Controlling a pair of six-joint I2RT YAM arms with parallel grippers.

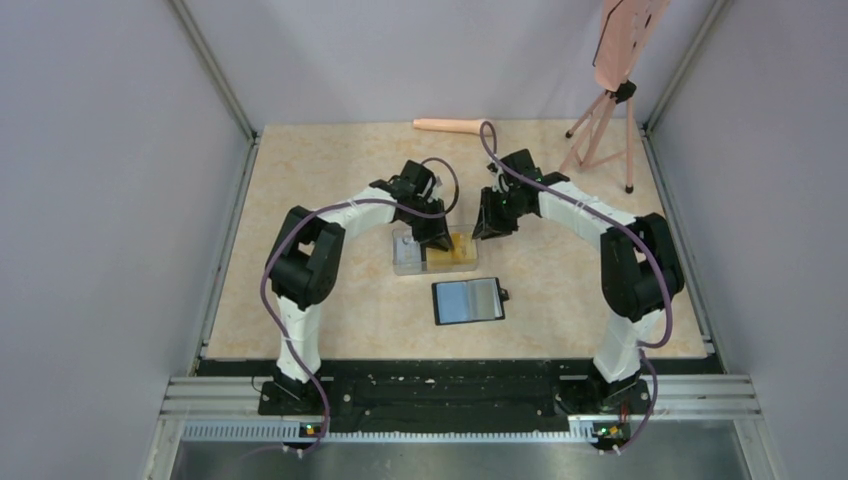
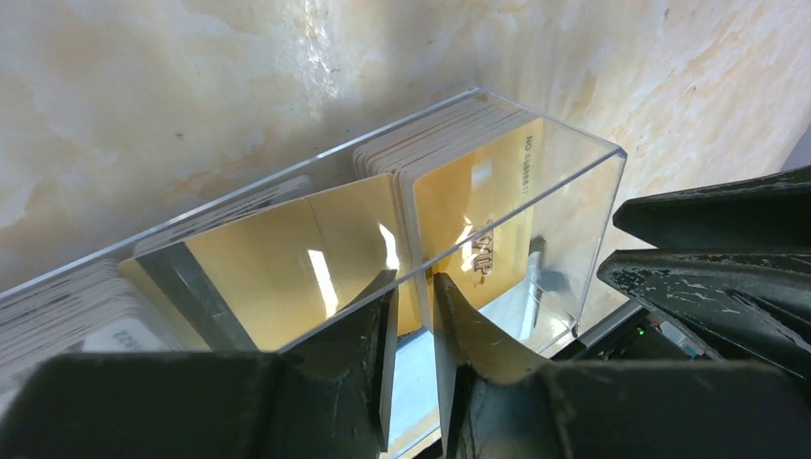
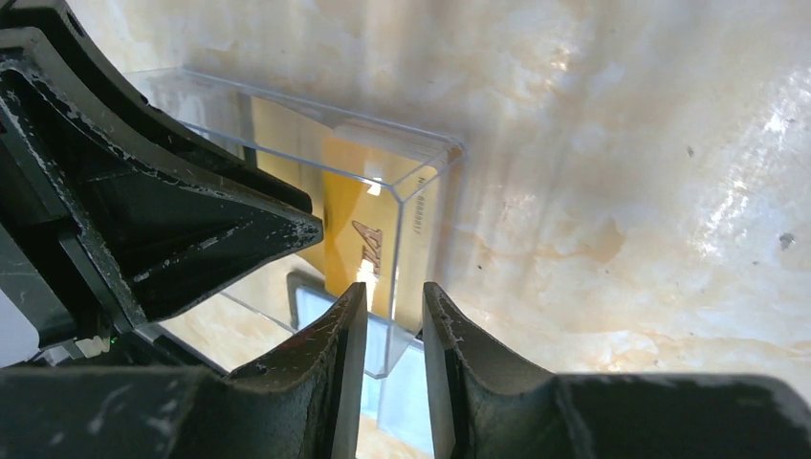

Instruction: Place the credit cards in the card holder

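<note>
Rows of gold and white credit cards (image 2: 316,244) stand in a clear box (image 1: 408,271) at the table's middle. Just in front of the box lies the card holder (image 1: 468,301), black-edged and open, with blue and grey inside. Over the gold cards, my left gripper is slightly open, its fingertips near the upright edges of the gold card stacks. Nothing can be seen gripped there. My right gripper stands part open around the view of the box's right corner, apparently above it, holding nothing visible. The far ends of the rows are partly hidden by the grippers.
A pinkish cylinder (image 1: 448,125) lies at the table's back edge. A pink tripod (image 1: 605,130) stands at the back right. The two grippers are close together over the box. Free table lies left and right of the card holder.
</note>
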